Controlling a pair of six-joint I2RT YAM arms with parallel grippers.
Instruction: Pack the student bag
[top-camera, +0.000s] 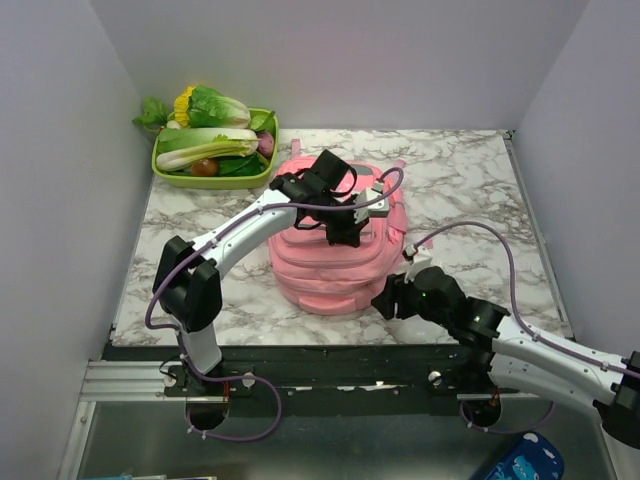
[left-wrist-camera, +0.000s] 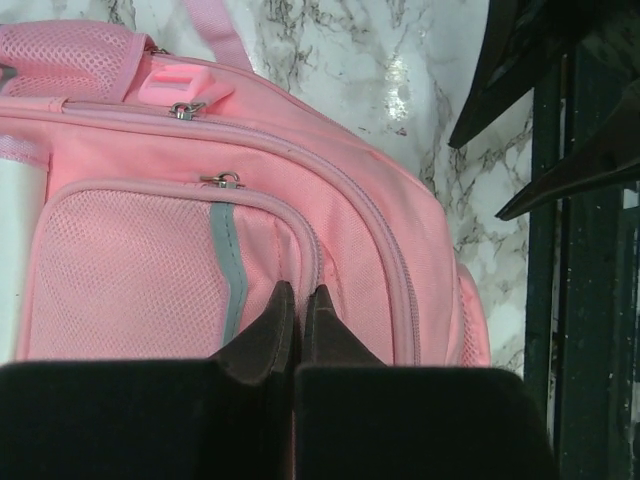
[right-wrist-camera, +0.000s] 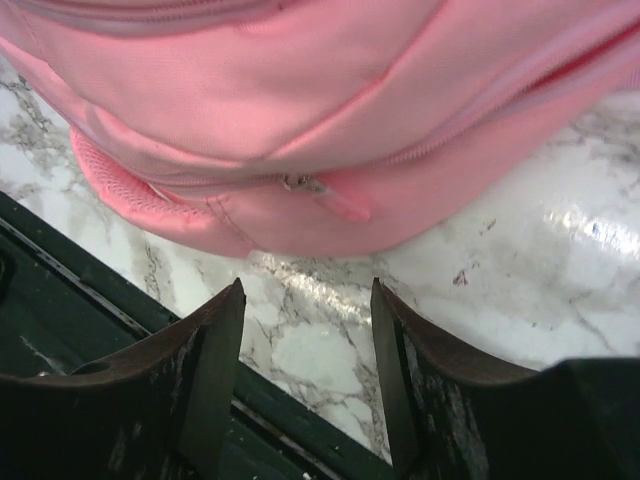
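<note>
A pink backpack (top-camera: 335, 265) lies on the marble-patterned table, its lower end toward the front edge. My left gripper is shut on the piped edge of the mesh front pocket (left-wrist-camera: 150, 270), which runs in between its fingertips. From above, that left arm covers part of the bag's middle. My right gripper stands open, with nothing between its fingers. It is beside the bag's lower right side, close to a small zipper pull (right-wrist-camera: 340, 200) but apart from it.
A green basket of vegetables (top-camera: 215, 182) occupies the table's back left. A dark front rail (top-camera: 320, 365) borders the table, and a blue patterned item (top-camera: 527, 458) lies below it. Bare tabletop (top-camera: 470, 180) shows at the right.
</note>
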